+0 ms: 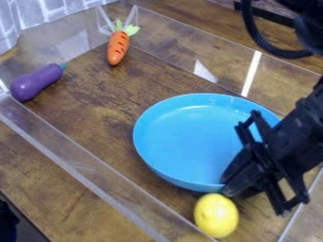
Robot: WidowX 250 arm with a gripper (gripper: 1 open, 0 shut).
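The black gripper (252, 170) reaches in from the right, low over the right front part of a blue plate (183, 137). Its fingertips are dark and bunched near the plate's rim, so whether they are open or shut is hard to see. A yellow lemon-like object (216, 216) lies just in front of the plate, below the fingertips, at the front edge of the view.
A carrot toy (119, 45) lies at the back left and a purple eggplant toy (36, 82) at the far left. Clear plastic walls border the wooden floor. The middle left of the floor is bare.
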